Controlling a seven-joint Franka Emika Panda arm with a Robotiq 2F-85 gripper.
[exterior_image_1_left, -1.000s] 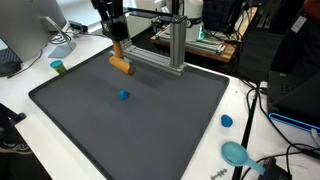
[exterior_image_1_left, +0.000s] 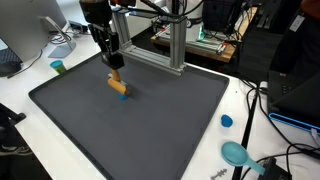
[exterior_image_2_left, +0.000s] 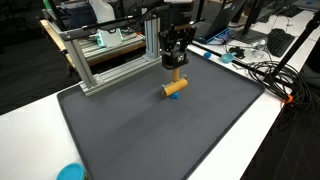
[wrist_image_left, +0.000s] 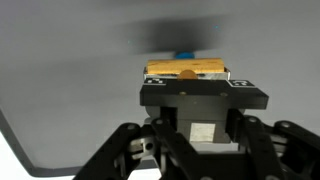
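An orange, mallet-like piece (exterior_image_1_left: 118, 87) has a thick bar lying crosswise and a thin upright stem. In exterior view 2 the same bar (exterior_image_2_left: 175, 87) is low over the dark board, and its stem runs up into my gripper (exterior_image_2_left: 177, 62). Close by the bar is a small blue piece (exterior_image_2_left: 174, 96), partly hidden by it. Looking down from the wrist, the light wooden bar (wrist_image_left: 185, 66) crosses just beyond my gripper, the stem's round end between the black fingers. Whether the fingers still press on the stem does not show.
The dark board (exterior_image_1_left: 150, 130) is bare over most of its surface. A green cup (exterior_image_1_left: 58, 67) stands off its far left edge. A blue disc (exterior_image_1_left: 226, 121) and a turquoise dish (exterior_image_1_left: 240, 156) lie to the right. A metal frame (exterior_image_2_left: 115, 76) stands behind.
My gripper has come down and slightly toward the camera with the orange piece, from up in the air to just at the blue piece, which it now partly covers.
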